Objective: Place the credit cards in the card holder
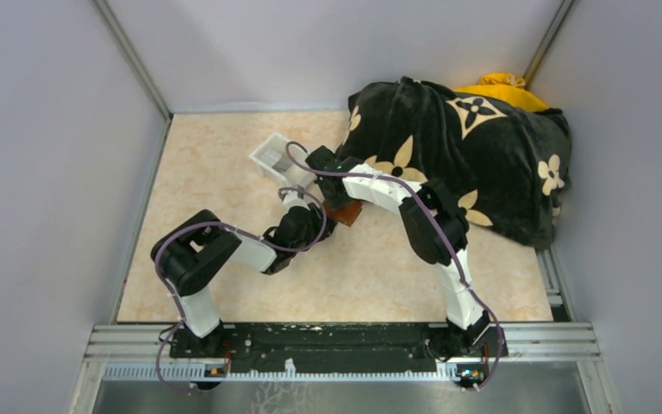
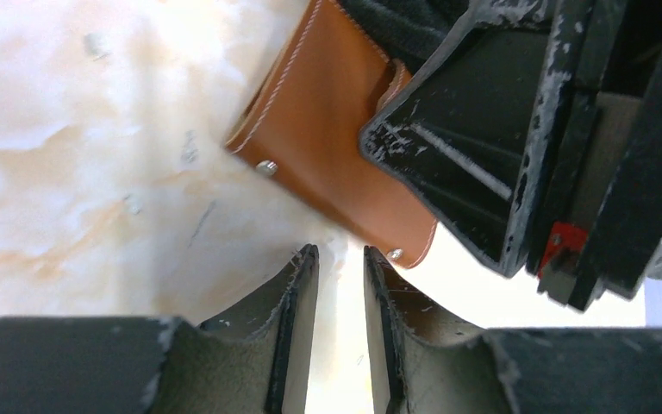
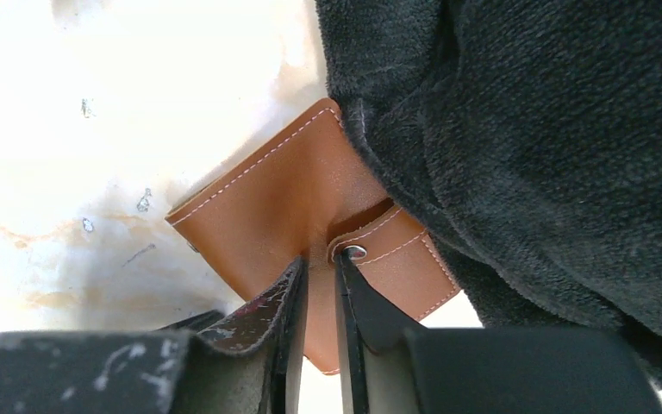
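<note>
The brown leather card holder (image 1: pixel 349 215) lies on the table between my two grippers, partly covered by the right one. In the right wrist view the card holder (image 3: pixel 284 190) shows its strap and metal snap, with one edge against the dark fabric. My right gripper is over it, slightly open; brown leather and a bit of bare table show behind the gap. My left gripper is slightly open beside the holder's studded edge, with bare table visible between its fingers. Beyond them the right gripper's dark body covers part of the holder (image 2: pixel 319 129). No credit card can be made out clearly.
A white bin (image 1: pixel 269 155) with something greyish inside stands behind the grippers. To the back right, a large dark patterned fabric heap (image 1: pixel 457 147) borders the holder. The table's left side and front middle are free.
</note>
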